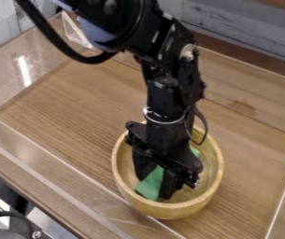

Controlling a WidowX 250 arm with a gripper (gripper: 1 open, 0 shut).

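My black gripper [163,166] reaches down into a round, pale wooden bowl [179,208] at the lower middle of the camera view. Its fingers are down around a green object [152,185] lying in the bowl, shut on it as far as shows. The object is partly hidden behind the fingers.
The bowl stands on a wooden table [60,112] with clear room to the left and behind. A grey slatted surface runs along the back right. A dark cable and other clutter show past the table's lower left edge.
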